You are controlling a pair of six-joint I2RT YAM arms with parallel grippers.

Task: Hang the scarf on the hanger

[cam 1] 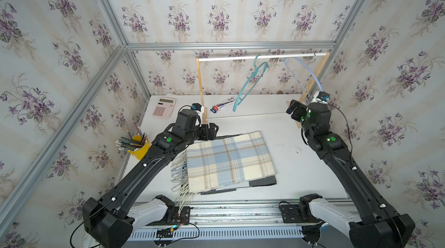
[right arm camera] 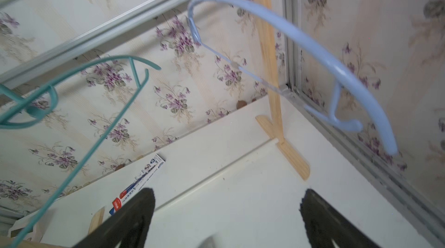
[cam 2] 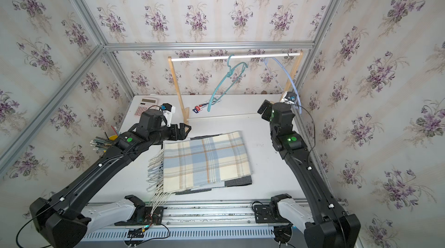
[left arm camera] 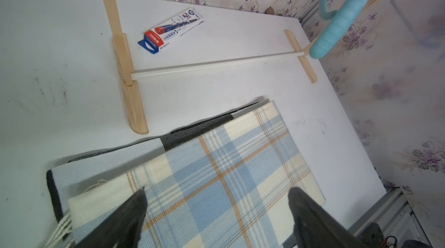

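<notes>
The plaid scarf, cream and light blue with brown lines, lies folded flat on the table, its fringe at the left. A teal hanger hangs from the white rail near its middle, and a light blue hanger hangs toward the rail's right end. My left gripper is over the scarf's far left corner; its fingers stand wide apart with nothing between them. Below the light blue hanger, my right gripper is also open and empty, as the right wrist view shows.
A grey-black cloth lies under the scarf. The wooden rack's left post stands near my left gripper. Behind it are a boxed tool and a pink calculator. A yellow pencil holder is at the left. The table's right side is clear.
</notes>
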